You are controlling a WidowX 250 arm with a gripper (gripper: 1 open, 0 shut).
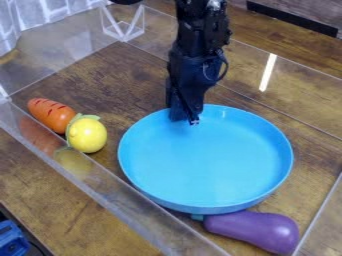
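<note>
A large blue plate [206,165] fills the middle right of the wooden board. The dark gripper [182,108] hangs down from the top centre, its tip low at the plate's back-left rim; whether it is open or shut, or has anything between its fingers, is hard to make out.
An orange carrot [51,115] and a yellow lemon [86,133] lie at the left along a clear plastic wall. A purple eggplant [253,231] is at the plate's front right. The board behind the plate, left and right of the arm, is clear.
</note>
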